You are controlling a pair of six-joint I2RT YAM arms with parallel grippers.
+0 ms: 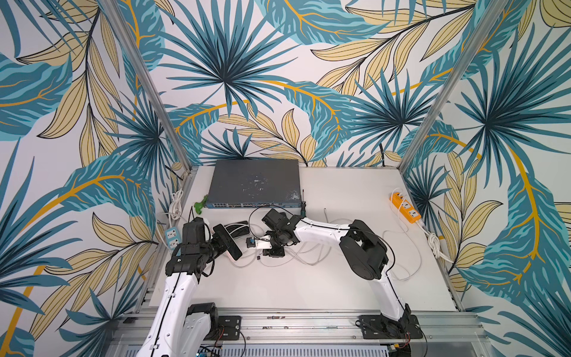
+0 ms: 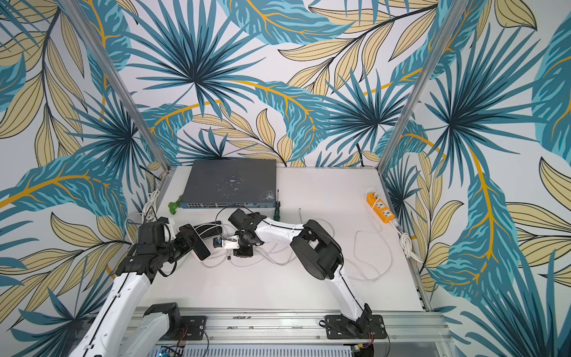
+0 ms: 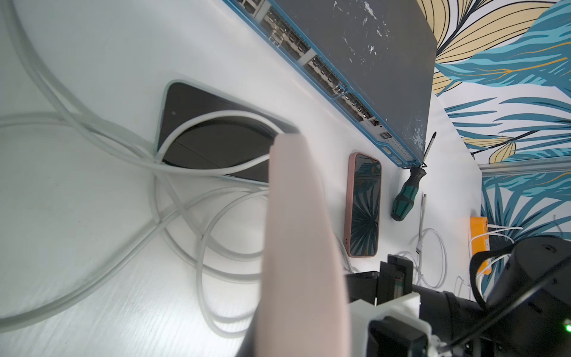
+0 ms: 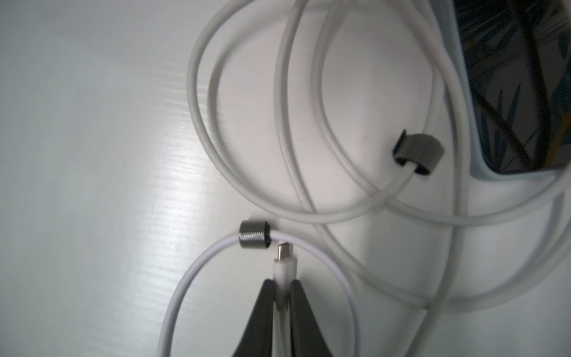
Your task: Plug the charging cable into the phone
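Observation:
A phone with a dark screen (image 1: 228, 242) is held tilted above the left of the table by my left gripper (image 1: 217, 244), shut on it. Its pale pink edge (image 3: 300, 250) fills the middle of the left wrist view and hides the left fingers. In the right wrist view, a white charging cable's plug (image 4: 284, 269) points away from my right gripper, its metal tip bare. The right fingers (image 4: 263, 297) flank the plug's white body closely. Whether they press on it is unclear.
Two other phones lie on the table: one under cable loops (image 3: 196, 145), one pink-edged (image 3: 364, 205). A grey network switch (image 1: 255, 183) stands at the back, a screwdriver (image 3: 406, 196) beside it. An orange power strip (image 1: 405, 207) sits far right. The front table is clear.

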